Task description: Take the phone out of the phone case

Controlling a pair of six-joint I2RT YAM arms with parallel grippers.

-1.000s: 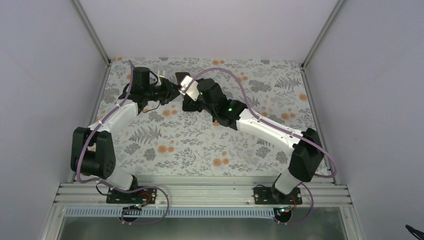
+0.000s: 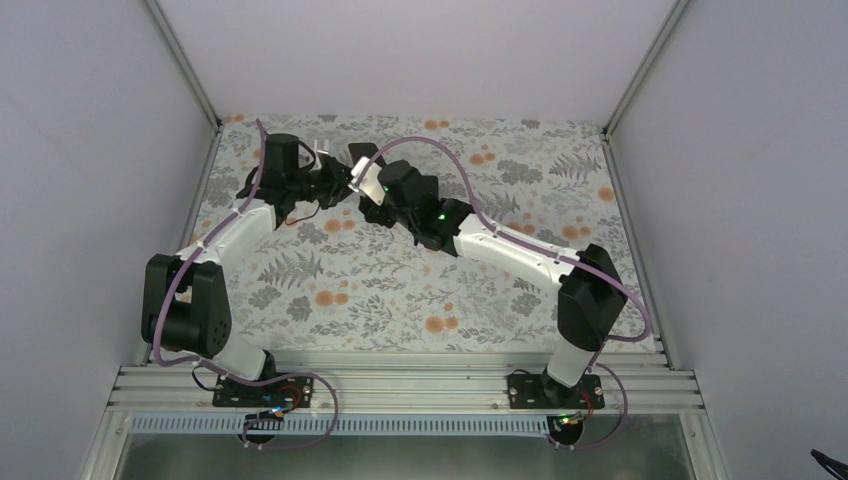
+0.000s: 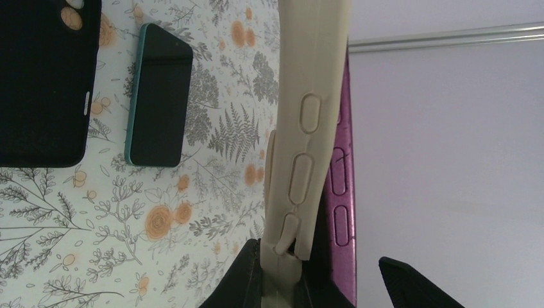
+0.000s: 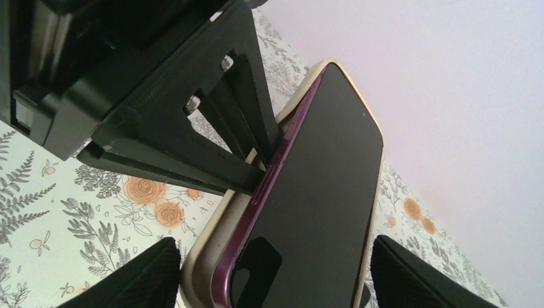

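Note:
A purple-edged phone (image 4: 321,186) sits within a beige case (image 4: 205,250), both held up off the table; on its left long side a gap shows between phone and case wall. My left gripper is shut on the case's side wall, which is bent where the fingers pinch it. In the left wrist view the phone's purple edge (image 3: 339,173) runs beside the beige wall (image 3: 308,115). My right gripper stands open, one finger on each side of the near end of phone and case; whether its fingers touch them I cannot tell.
On the floral table a black case (image 3: 45,90) lies beside a teal-edged phone (image 3: 160,96). From above, the two arms meet at the back left, over that black case (image 2: 364,152). Front and right areas of the table are clear.
My right gripper has moved a little to the left, closer to the left gripper, with its arm swinging along. The left arm looks almost unmoved.

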